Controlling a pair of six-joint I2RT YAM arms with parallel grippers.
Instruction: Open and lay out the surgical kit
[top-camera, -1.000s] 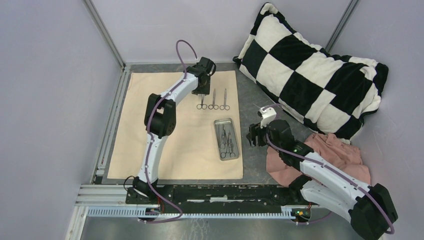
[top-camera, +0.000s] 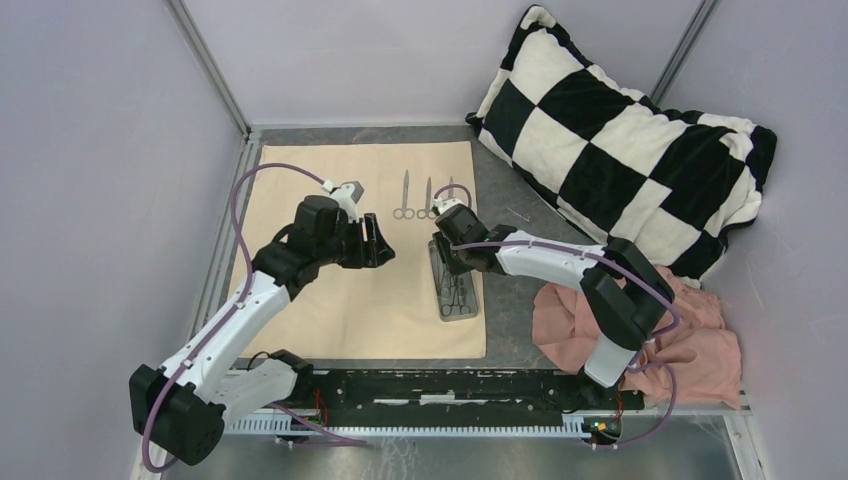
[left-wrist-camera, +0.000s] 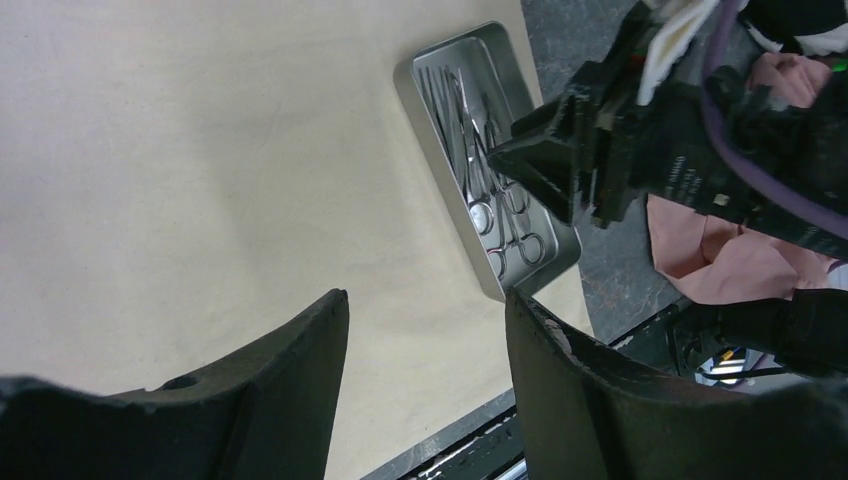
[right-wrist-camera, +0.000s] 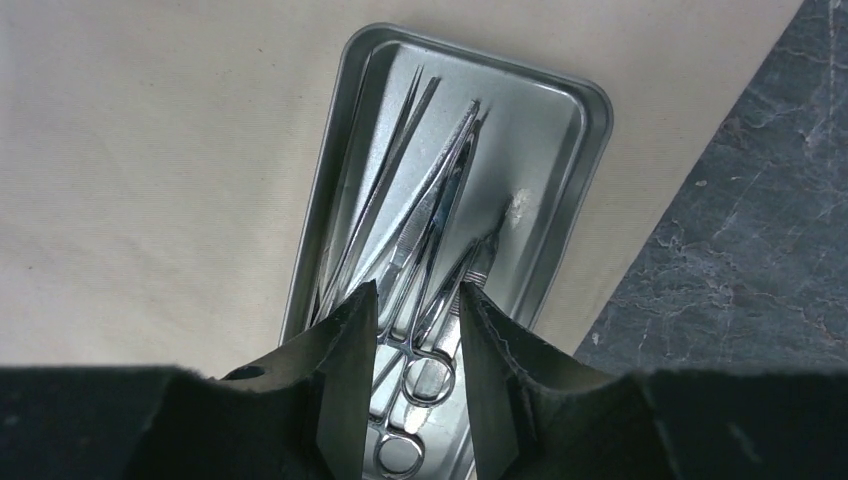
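Note:
A steel tray (top-camera: 455, 305) (left-wrist-camera: 540, 270) (right-wrist-camera: 540, 110) on the beige cloth holds several instruments: tweezers, ring-handled clamps (right-wrist-camera: 430, 380) and slim tools. My right gripper (top-camera: 448, 255) hangs directly over the tray, fingers part open; nothing is clearly held between them. Three scissors (top-camera: 405, 205) lie in a row on the cloth above the tray, points away from me, partly behind the right gripper in the top view. My left gripper (top-camera: 375, 240) stands open and empty over the cloth, left of the tray.
A checkered cushion (top-camera: 620, 150) fills the back right, with a pink cloth (top-camera: 700, 350) in front of it. Grey table surface shows right of the beige cloth (top-camera: 300, 320), whose left part is clear.
My left gripper has pulled back from the scissors row toward the front-left. My right gripper has moved left from the grey surface to over the tray.

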